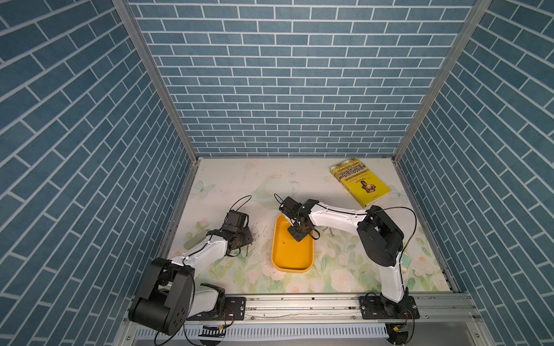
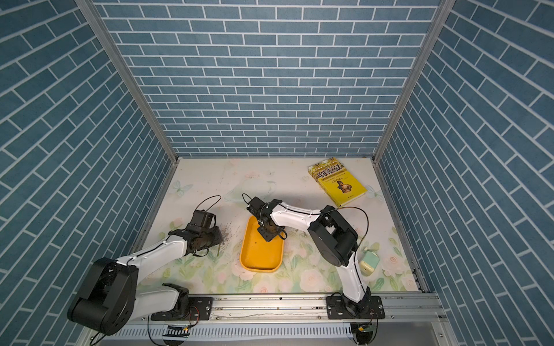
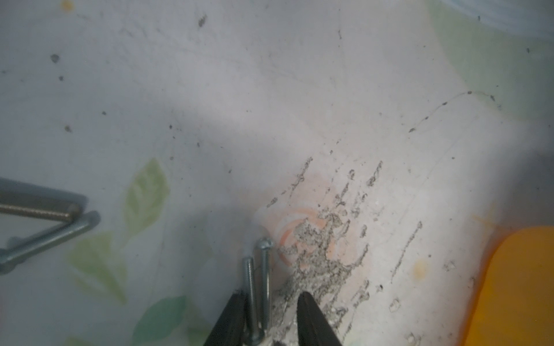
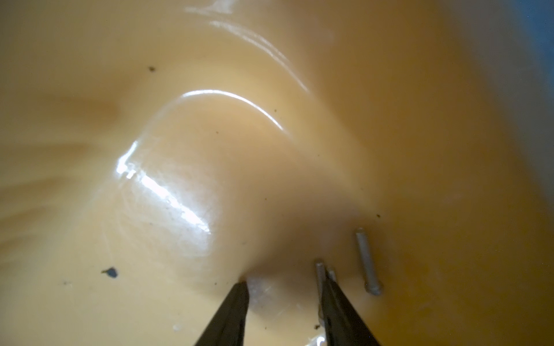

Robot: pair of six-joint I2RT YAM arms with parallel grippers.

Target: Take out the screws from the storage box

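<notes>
An orange storage box (image 1: 292, 253) stands on the table between the arms. In the right wrist view, one screw (image 4: 368, 264) lies on its floor, clear of the fingers. Thinner screws (image 4: 320, 274) are partly hidden by the right-hand finger (image 4: 340, 314) of my right gripper, whose fingers are apart with nothing seen gripped. On the table left of the box is my left gripper, its fingers spread. Two thin screws (image 3: 265, 274) lie close to its left-hand finger; the fingertips cover part of the view. Two thicker screws (image 3: 37, 206) rest farther left.
At the back right lies a yellow book (image 1: 360, 180). A pale green object (image 2: 369, 263) sits near the right front, close to the right arm. The table's back left is bare.
</notes>
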